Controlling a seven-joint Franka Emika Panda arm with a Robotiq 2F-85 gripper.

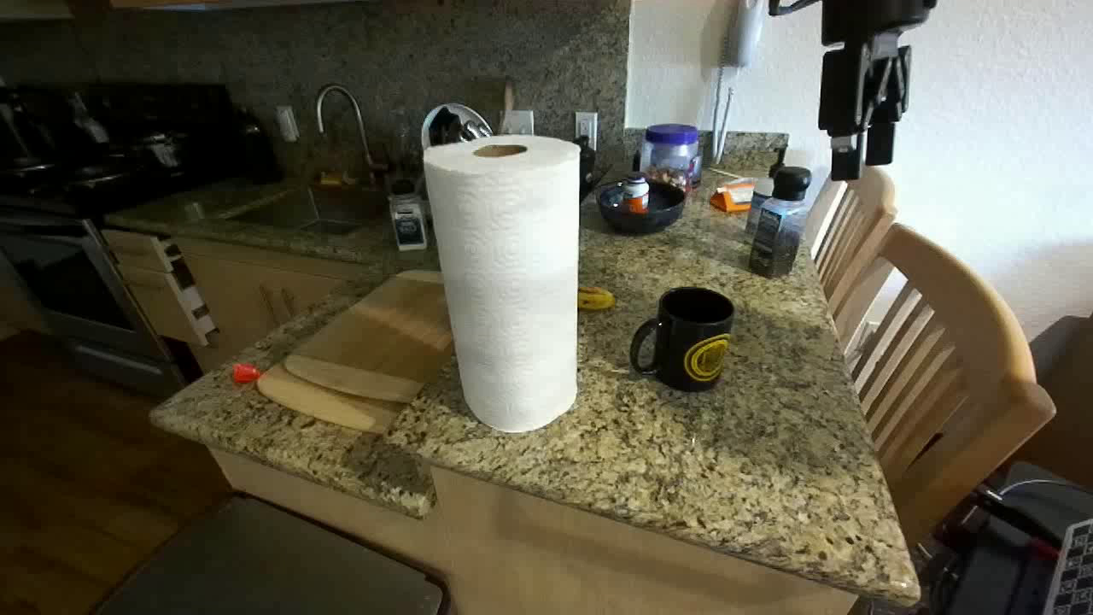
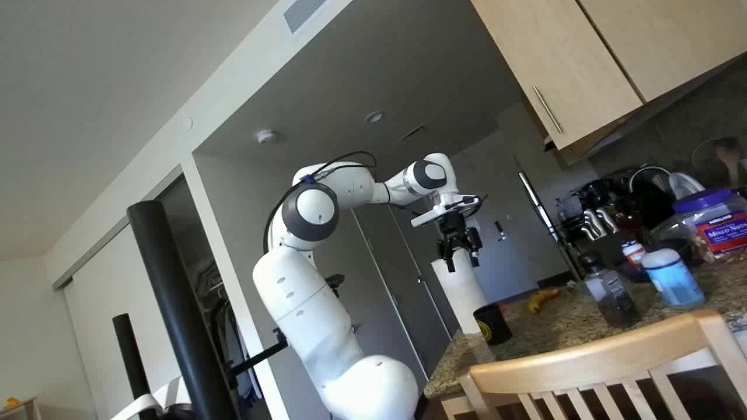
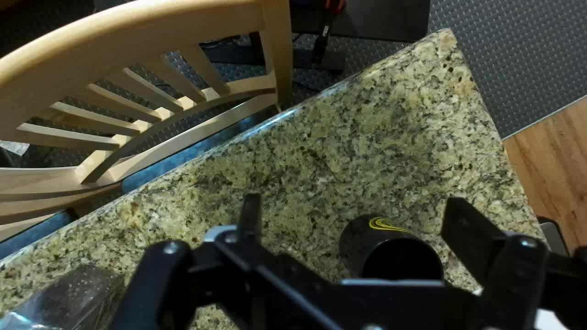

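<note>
On the granite counter (image 1: 635,466) a black mug (image 1: 694,343) with a yellow emblem stands upright, its handle toward the paper towel roll (image 1: 512,297). My gripper (image 1: 861,159) hangs high at the upper right of exterior view 1, well above the counter. In the wrist view its two fingers are spread wide with nothing held, and the mug (image 3: 385,247) shows far below, between them but closer to the right one. In exterior view 2 my gripper (image 2: 458,265) appears in front of the towel roll's top, higher than the mug (image 2: 492,324).
Wooden cutting boards (image 1: 359,343) lie left of the roll, with a banana (image 1: 594,298) behind it. Farther back stand a dark bowl (image 1: 640,210), a nut jar (image 1: 671,154) and a black-capped bottle (image 1: 780,225). Chairs (image 1: 953,348) line the right edge. The front right counter is clear.
</note>
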